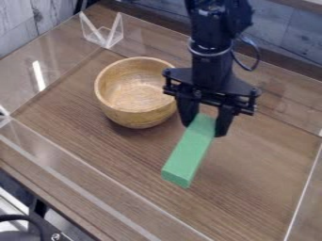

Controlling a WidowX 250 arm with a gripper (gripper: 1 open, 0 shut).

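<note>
My gripper (201, 119) points down at the centre of the camera view, shut on a long green block (187, 158) that hangs at a slant below it, its lower end toward the lower left. The block's upper end is partly hidden by the black fingers. A round tan wooden bowl (126, 80) stands on the wooden table (88, 160) to the left of my gripper.
A small clear wire-like or plastic object (104, 30) stands at the back left. The table is open in front and to the right. Dark cables or hardware (25, 226) sit past the table's edge at the lower left.
</note>
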